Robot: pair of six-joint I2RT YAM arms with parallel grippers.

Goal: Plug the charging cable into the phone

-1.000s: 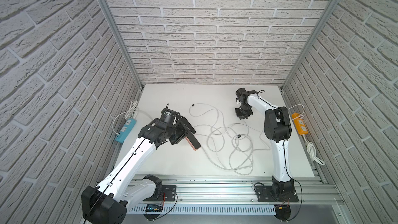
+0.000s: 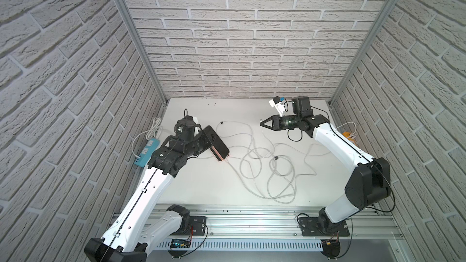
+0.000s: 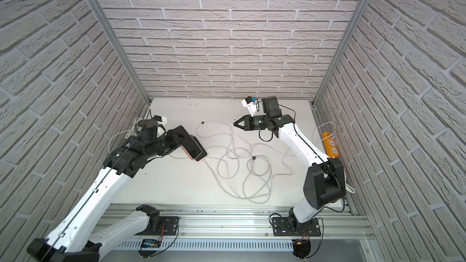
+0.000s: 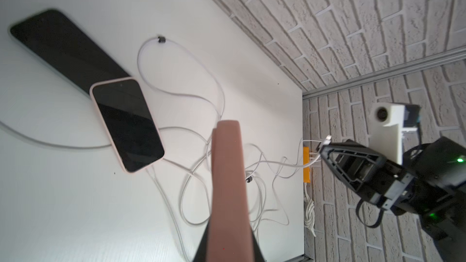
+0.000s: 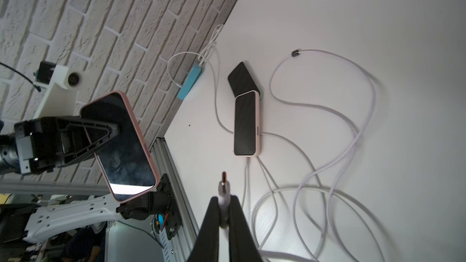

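Observation:
My left gripper [image 2: 207, 138] grips a pink-edged phone, held raised at the left, edge-on in the left wrist view. Below it a smaller pink phone [image 4: 128, 121] lies overlapping a black phone [image 4: 63, 46] on the table. My right gripper [image 3: 237, 122] is raised at the middle right, shut on a white charging cable connector [image 5: 223, 199] whose tip points up out from the fingertips; the cable [image 4: 291, 165] trails from it.
Looped cables cover the middle of the white table [image 2: 252, 109]. A blue power strip [image 2: 145, 152] is at the left edge, an orange one [image 3: 330, 143] at the right edge. Brick walls surround the back and sides; the back strip of table is mostly clear.
My right arm has risen and swung toward the middle, carrying the connector up over the table. The left gripper has lifted slightly with the phone.

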